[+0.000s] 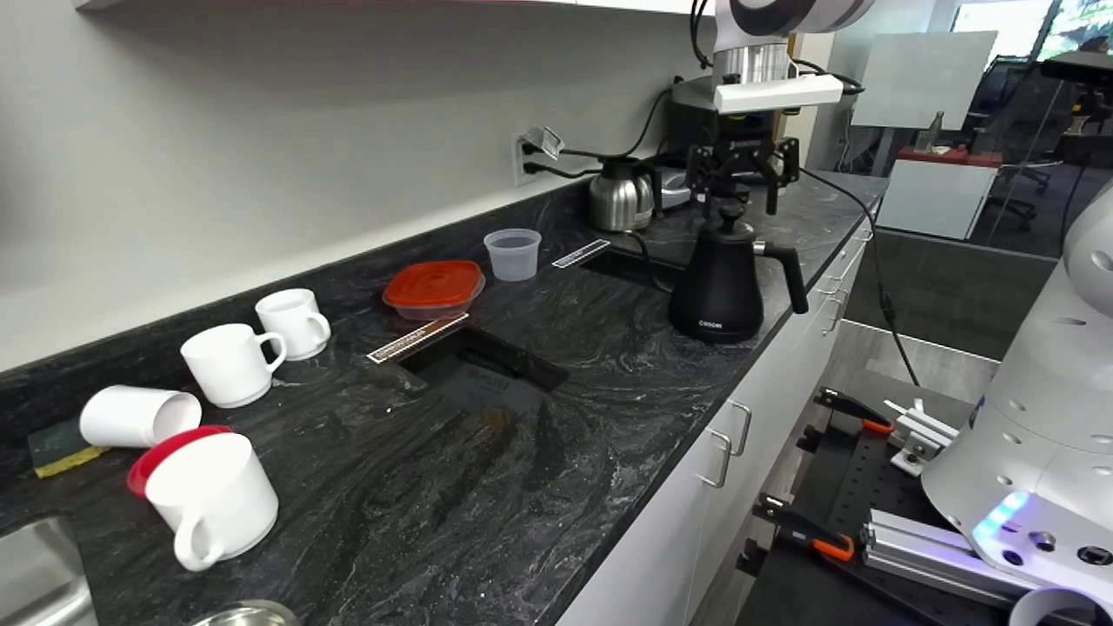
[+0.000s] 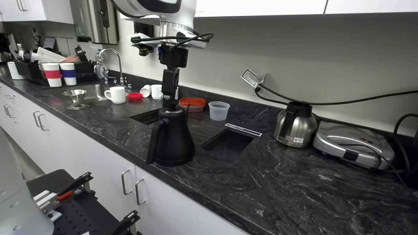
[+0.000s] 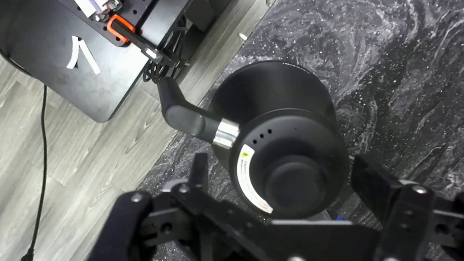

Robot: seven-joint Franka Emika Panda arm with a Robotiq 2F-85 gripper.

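A matte black kettle [image 1: 716, 287] stands upright on the dark stone counter, close to its front edge. Its handle [image 2: 155, 141] points out toward the cabinet side, and a round lid knob [image 3: 295, 182] tops it. My gripper [image 1: 743, 203] is directly above the lid, pointing down, its fingers spread wide. From the wrist view, one finger [image 3: 200, 172] is left of the lid and the other [image 3: 369, 182] right of it, with the knob lying between them from above. Whether either finger touches the lid cannot be told.
White mugs [image 1: 228, 365] and a red-lidded container [image 1: 433, 287] sit along the wall, with a clear tub [image 2: 219, 111]. A steel carafe [image 2: 296, 125] and silver appliance [image 2: 352, 143] stand further along. Two dark rectangular openings cut the counter; its middle is clear.
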